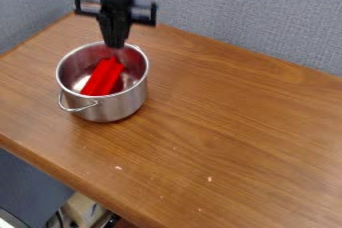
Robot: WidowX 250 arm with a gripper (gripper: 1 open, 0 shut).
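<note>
A metal pot (118, 102) with a wire handle stands on the wooden table at the left. A red object (100, 79) lies inside it. My gripper (115, 40) hangs above the pot's back rim, its dark body blurred at the top of the view and a dark, narrow tip pointing down. It is shut, with nothing seen between its fingers.
The wooden table (241, 142) is bare to the right of the pot and in front of it. Grey walls stand behind, and the table's left front edge drops to a grey area with some cables below.
</note>
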